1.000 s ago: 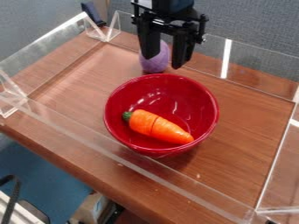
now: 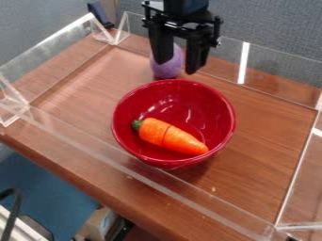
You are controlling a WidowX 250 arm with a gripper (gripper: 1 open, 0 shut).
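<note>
An orange toy carrot (image 2: 172, 137) with a green top lies inside a red bowl (image 2: 199, 106) at the middle of the wooden surface. Above and behind the bowl, my black gripper (image 2: 179, 58) hangs with its two fingers spread apart, open. A purple object (image 2: 164, 68), partly hidden by the fingers, is behind it; whether it is between them or farther back I cannot tell for sure.
Low clear plastic walls (image 2: 246, 61) border the wooden surface (image 2: 258, 169) on its sides. There is bare wood to the left and right of the bowl. Some clutter sits below the table at the lower left.
</note>
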